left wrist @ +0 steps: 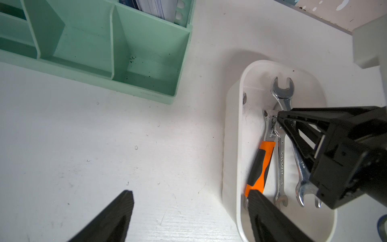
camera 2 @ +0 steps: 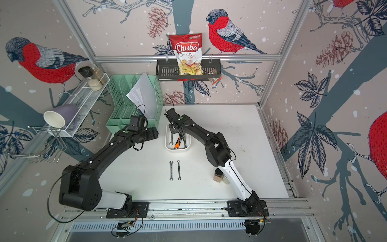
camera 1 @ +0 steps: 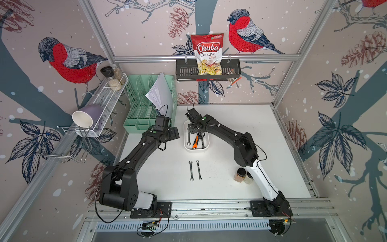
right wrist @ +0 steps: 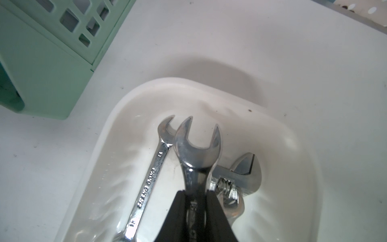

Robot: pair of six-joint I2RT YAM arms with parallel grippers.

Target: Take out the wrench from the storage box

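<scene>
A white storage box (left wrist: pixel 230 161) holds wrenches and an orange-handled adjustable wrench (left wrist: pixel 260 165). My right gripper is shut on a large open-end wrench (right wrist: pixel 195 155) over the box, its open head pointing toward the back. A smaller wrench (right wrist: pixel 147 181) lies left of it in the box. My left gripper hangs left of the box, open, with bare table between its fingers. Two wrenches (camera 1: pixel 191 171) lie on the table in front of the box.
A green organizer (camera 1: pixel 137 121) with papers stands at the back left, close to the box. Two spice jars (camera 1: pixel 240 174) stand at the front right beside the right arm. The table's right part is otherwise clear. A wire shelf (camera 1: pixel 100 104) hangs on the left.
</scene>
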